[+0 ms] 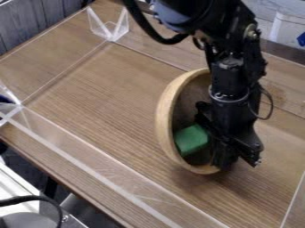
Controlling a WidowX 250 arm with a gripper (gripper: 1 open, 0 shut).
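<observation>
A round wooden bowl [169, 118] stands steeply tilted on the wooden table [95, 89], its opening turned toward my gripper. Inside it, low down, is a green block [191, 139]. My black gripper [224, 147] is shut at the bowl's right side, over its opening; whether the rim or anything else is between the fingertips is hidden.
Clear plastic walls [89, 162] border the work area at the left and front, with another corner piece at the back left. The table left of the bowl is bare. A dark cable lies at the lower left.
</observation>
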